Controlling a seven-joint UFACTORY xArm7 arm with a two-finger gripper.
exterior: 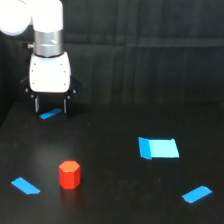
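At the upper left hangs my gripper (51, 105), pointing down, its two dark fingers wide apart with nothing visible between them. It is open, above or just behind a short blue strip (50, 113) on the black table; the exact height cannot be told. A red hexagonal block (69, 175) sits on the table at the lower left, well apart from the gripper and nearer the camera. Right of the middle lies a pale cyan square (164, 149) with a darker blue strip (145, 148) along its left edge.
Two more blue strips lie flat on the table, one at the lower left (25, 186) and one at the lower right (197, 194). Dark curtains (140, 50) hang behind. The middle of the black table (110, 150) is bare.
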